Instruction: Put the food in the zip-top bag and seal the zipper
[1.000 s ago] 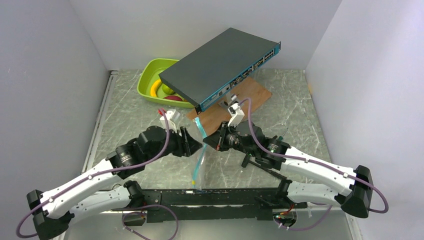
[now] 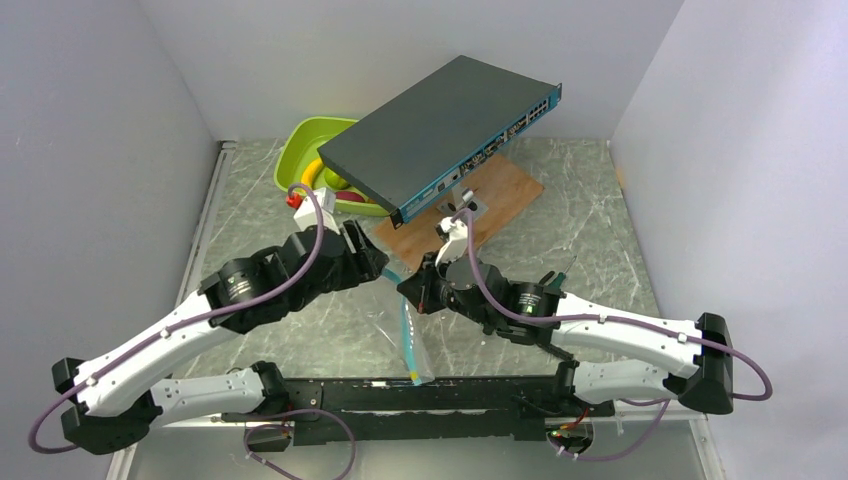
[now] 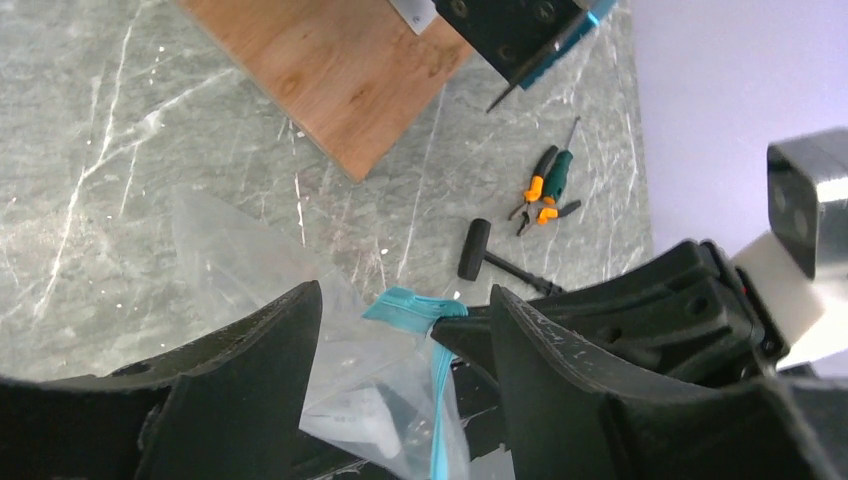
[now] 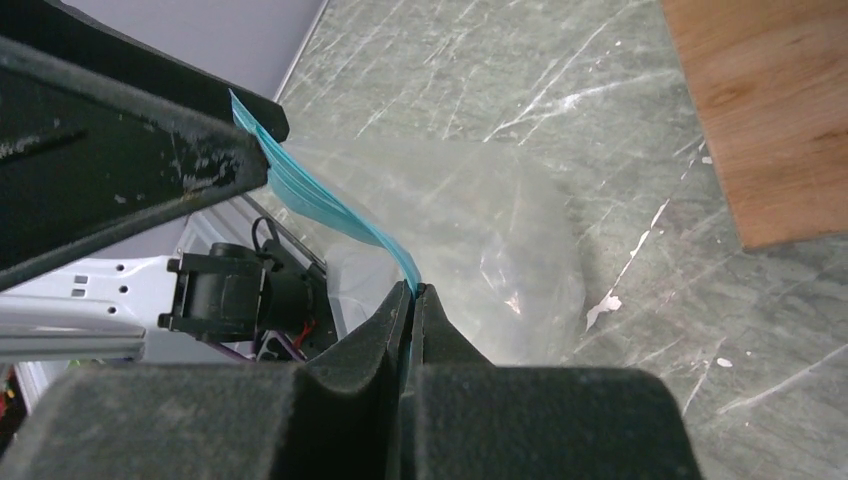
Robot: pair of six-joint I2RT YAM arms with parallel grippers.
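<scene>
A clear zip top bag (image 3: 385, 345) with a blue zipper strip (image 2: 407, 335) hangs upright over the front of the table; no food shows inside it. My right gripper is shut on the strip, which runs out from between its fingertips. My left gripper is open, and the bag's blue top end lies in the gap between its fingers. In the right wrist view, the left gripper's fingers (image 4: 190, 165) are close to that end; whether they touch it I cannot tell. Food, including a banana (image 2: 312, 173), lies in the green bin (image 2: 294, 157).
A large dark network switch (image 2: 440, 125) overhangs part of the bin and the wooden board (image 2: 515, 190). Pliers (image 3: 540, 200), a screwdriver (image 3: 558, 175) and a black hammer (image 3: 475, 250) lie on the right. The table's left part is mostly clear.
My left gripper has risen towards the back of the table. The right gripper shifted slightly left and forward. The bag's lower end swung to the right.
</scene>
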